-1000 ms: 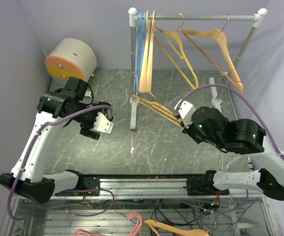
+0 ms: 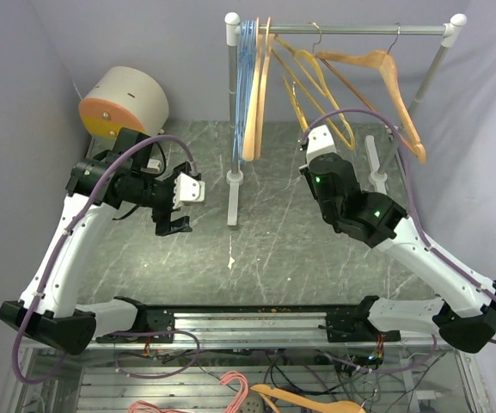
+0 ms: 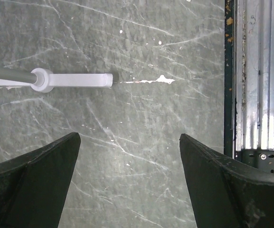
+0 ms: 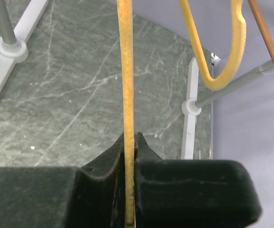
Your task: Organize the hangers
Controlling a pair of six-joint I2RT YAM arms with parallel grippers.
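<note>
A rack rail across the back holds a bundle of blue hangers, pale wooden hangers, yellow hangers and a brown wooden hanger. My right gripper is raised beneath the yellow hangers, shut on a yellow hanger, whose bar runs vertically through the right wrist view between the fingers. My left gripper stands open and empty over the grey floor, left of the rack's middle foot.
A cream cylinder with an orange end lies at the back left. More hangers, pink and wooden, lie beyond the front metal edge. The floor between the arms is clear.
The yellow hanger at my right gripper has swung up from low near the middle foot to among the hanging yellow hangers. My right arm moved back and upward; the left gripper shifted slightly.
</note>
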